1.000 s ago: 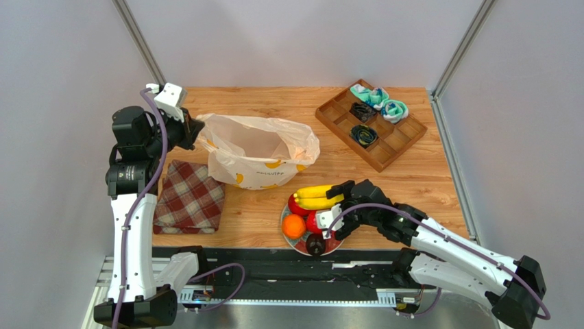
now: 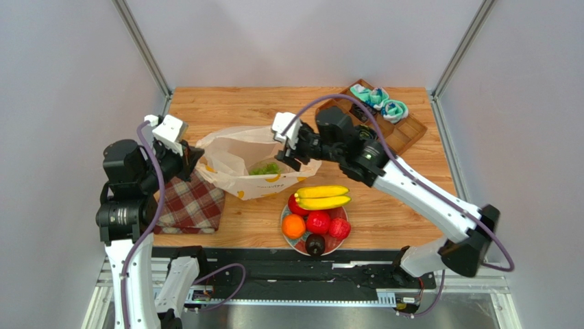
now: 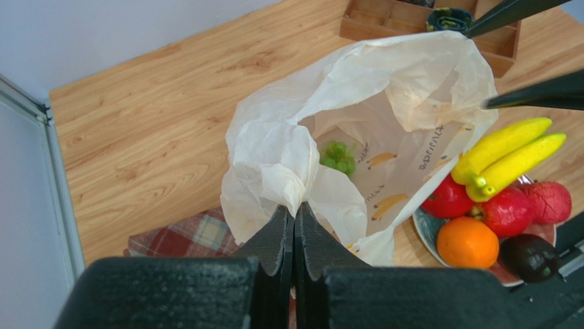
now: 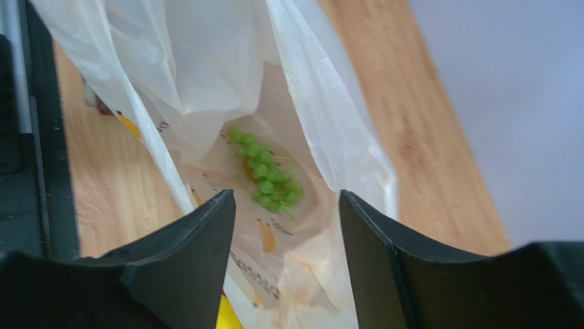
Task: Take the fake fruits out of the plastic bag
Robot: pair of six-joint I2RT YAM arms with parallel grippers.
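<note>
The plastic bag (image 2: pixel 240 181) lies open on the table, a bunch of green grapes (image 2: pixel 264 170) inside it. My left gripper is shut on a bunched edge of the bag at its left side. My right gripper is open over the bag's mouth, fingers pointing down toward the grapes (image 4: pixel 274 178). A plate (image 2: pixel 286 243) in front holds fake fruits: bananas (image 2: pixel 322 202), an orange (image 2: pixel 293 227), red fruits (image 2: pixel 317 222) and a dark avocado (image 2: pixel 315 244).
A wooden divided tray (image 2: pixel 404 137) with cloths and coils stands at back right, partly behind my right arm. A folded checked cloth (image 2: pixel 188 212) lies at front left. The back left of the table is clear.
My right arm has swung from over the plate up and back to the bag. My left gripper and the bag have come toward the front, and the grapes now show inside.
</note>
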